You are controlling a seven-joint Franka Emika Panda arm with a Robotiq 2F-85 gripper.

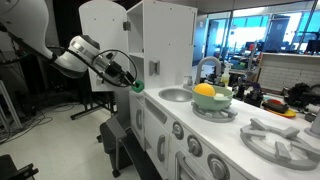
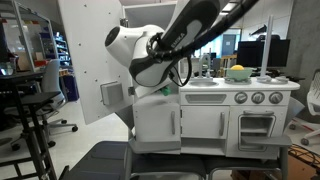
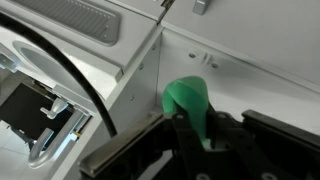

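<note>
A green item, soft-looking and bunched, is held between the fingers of my gripper in the wrist view. In exterior view 1 my gripper hangs beside the left end of the white toy kitchen, low by the tall cabinet, with the green item at its tip. Exterior view 2 has the arm in front of most of the gripper; only a bit of the green item shows there. White panels of the kitchen unit lie below and around the held item. Whether it touches them, I cannot tell.
A green bowl with an orange ball stands on the counter, right of the sink. The tall white cabinet rises behind the gripper. Burners occupy the counter's near end. Open floor lies left.
</note>
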